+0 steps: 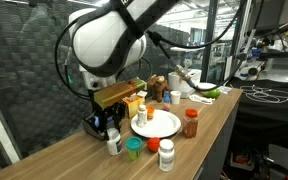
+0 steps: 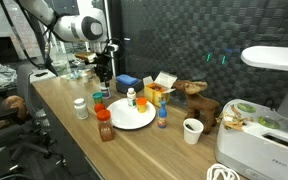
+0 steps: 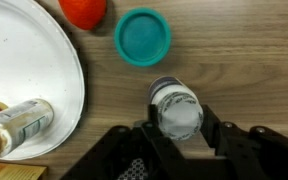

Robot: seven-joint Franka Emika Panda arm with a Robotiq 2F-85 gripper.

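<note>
A white-lidded bottle (image 3: 179,115) stands upright on the wooden table, next to a teal cup (image 3: 142,37). Around its lid is my gripper, reaching down from above with one finger on either side. Whether the fingers press on the bottle or leave a small gap cannot be made out. In exterior view 1 the same white bottle (image 1: 114,143) rests on the table under my gripper (image 1: 108,128). Exterior view 2 shows the gripper (image 2: 104,73) over the bottle, largely dark and small there.
Beside the bottle are a green cup (image 1: 134,147), a red tomato (image 1: 153,145) and another white bottle (image 1: 166,155). A white plate (image 1: 164,124) holds another white bottle and a small orange-lidded cup. Free tabletop (image 1: 69,163) lies at the left; a blue container (image 2: 128,82) stands close behind.
</note>
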